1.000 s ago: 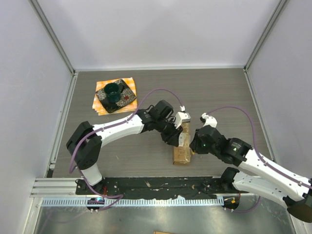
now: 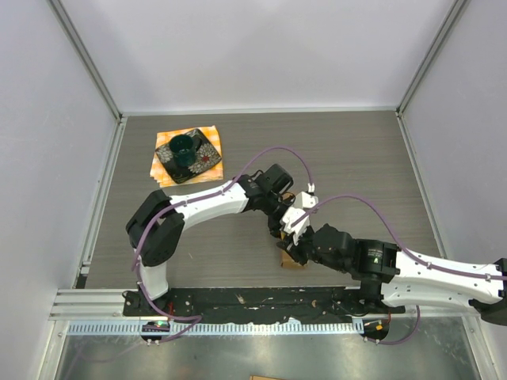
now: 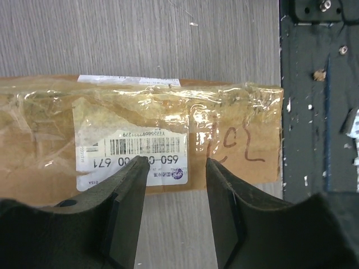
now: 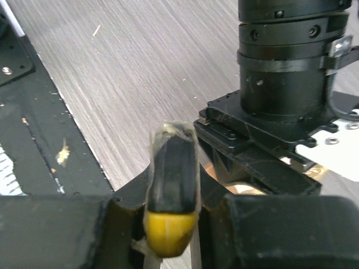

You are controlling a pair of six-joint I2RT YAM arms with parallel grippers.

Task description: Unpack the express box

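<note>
A long, narrow brown cardboard box (image 3: 242, 134) lies on the table, wrapped in clear tape, with a white barcode label (image 3: 132, 147) on its upper face. In the top view the two arms hide most of it, and only its front end (image 2: 292, 263) shows. My left gripper is over the box, fingers apart, nothing held between them. My right gripper is shut on a black-and-yellow tool (image 4: 169, 232), whose far end I cannot make out. Both grippers crowd together above the box, the right one nearer the front.
A dark patterned tray (image 2: 207, 155) with a green cup (image 2: 182, 147) rests on a yellow checked cloth (image 2: 164, 180) at the back left. My left arm's black wrist (image 4: 280, 84) stands close beside the right gripper. The back right table is clear.
My right gripper has swung left, from beside the box to above it, carrying the tool. The left gripper has shifted a little to the right. The box appears unmoved.
</note>
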